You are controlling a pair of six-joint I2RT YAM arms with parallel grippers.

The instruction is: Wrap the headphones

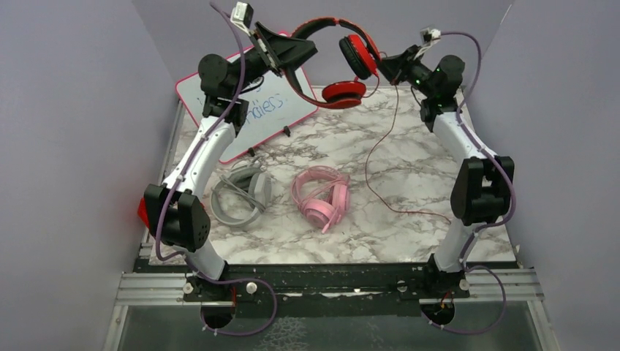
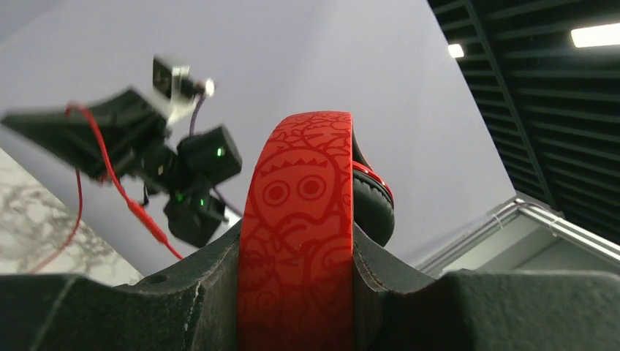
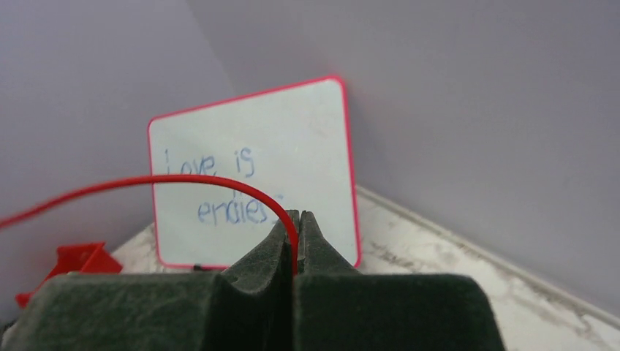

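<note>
Red and black headphones (image 1: pixel 342 95) hang in the air at the back, my left gripper (image 1: pixel 286 57) shut on their headband; in the left wrist view the red band (image 2: pixel 296 219) fills the fingers. My right gripper (image 1: pixel 391 69) is right beside the upper earcup (image 1: pixel 358 55), shut on the thin red cable (image 3: pixel 212 180), which rises between its fingertips and arches left in the right wrist view. The rest of the cable drops from there to the table (image 1: pixel 409 175).
Pink headphones (image 1: pixel 325 208) and grey headphones (image 1: pixel 259 190) lie on the front middle and left of the table. A whiteboard (image 1: pixel 248 128) leans at the back left, with a red object (image 3: pixel 80 259) near it. The table's right part is mostly clear.
</note>
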